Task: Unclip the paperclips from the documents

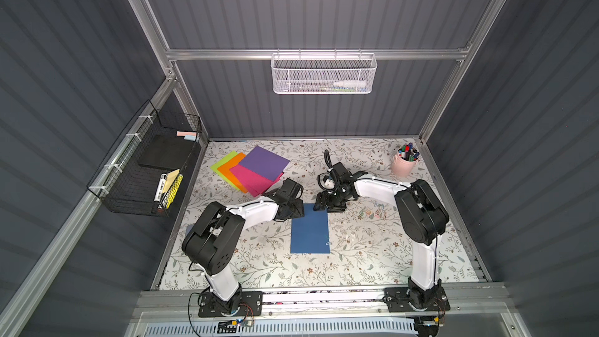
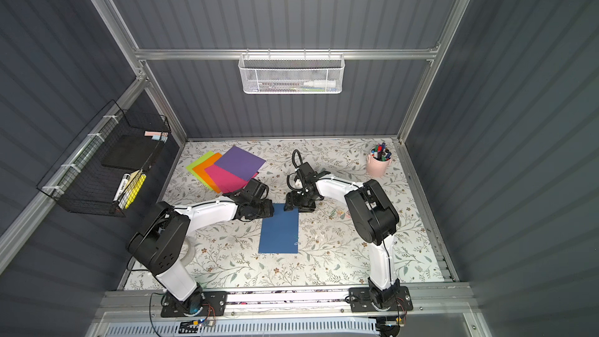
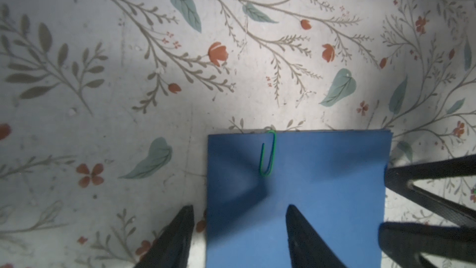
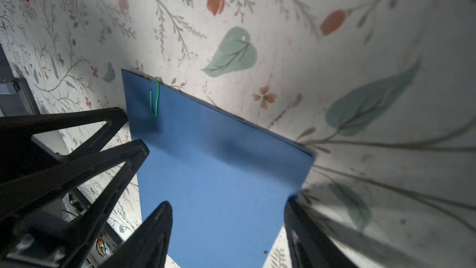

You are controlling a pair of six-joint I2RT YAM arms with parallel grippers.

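The blue document [image 1: 310, 237] lies flat on the patterned table between both arms. A green paperclip is on its far edge near the left corner, seen also in the right wrist view. Another small pale clip [image 1: 328, 242] shows at the near right edge. My left gripper is open over the document's left edge, below the green clip and apart from it. My right gripper is open at the far right corner, one fingertip by the right edge. Nothing shows between either pair of fingers.
Loose coloured paperclips [image 1: 378, 212] lie right of the document, partly beside the right arm. Coloured sheets [image 1: 264, 161] are fanned at the back left. A pink pen cup [image 1: 403, 166] stands back right. The table in front of the document is clear.
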